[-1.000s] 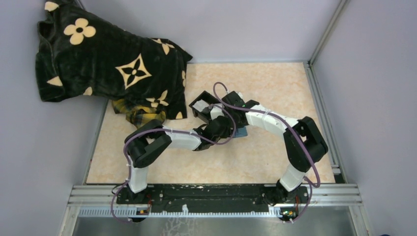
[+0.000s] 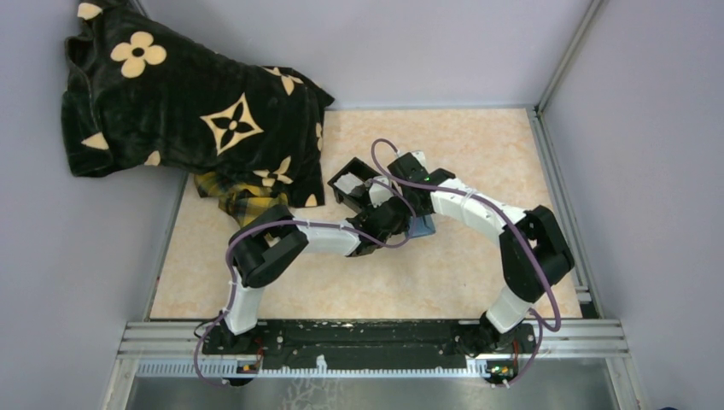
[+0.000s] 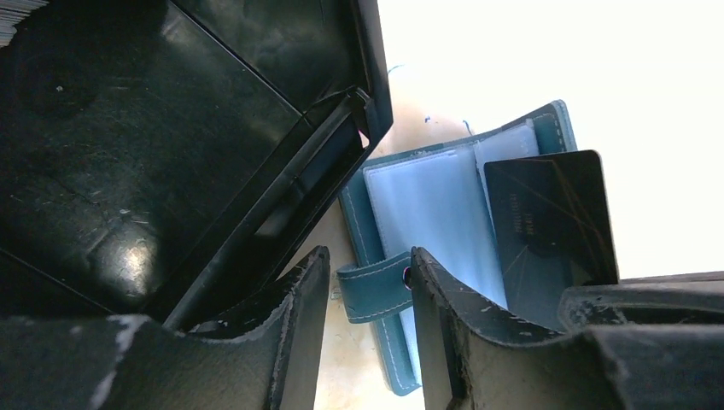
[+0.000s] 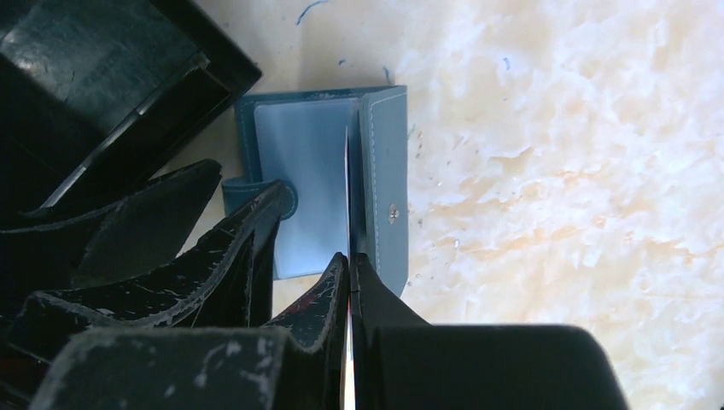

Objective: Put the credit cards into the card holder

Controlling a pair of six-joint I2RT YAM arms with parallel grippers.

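Note:
The blue card holder (image 2: 422, 225) lies open on the table under both grippers. In the left wrist view, my left gripper is at the holder's strap (image 3: 376, 295), fingertips a little apart on either side of part of it; whether it grips is unclear. A dark card (image 3: 542, 213) is over the holder's right part. In the right wrist view, my right gripper is shut, with a thin edge-on strip, seemingly a card, rising from its fingertips over the holder (image 4: 303, 145).
A black open box (image 2: 340, 190) with pale contents sits beside the holder at upper left. A dark patterned blanket (image 2: 188, 111) and plaid cloth (image 2: 243, 201) cover the back left. The table is clear at the front and back right.
Both arms have shifted slightly toward the right over the last second, and the right gripper's housing has moved a little toward the back.

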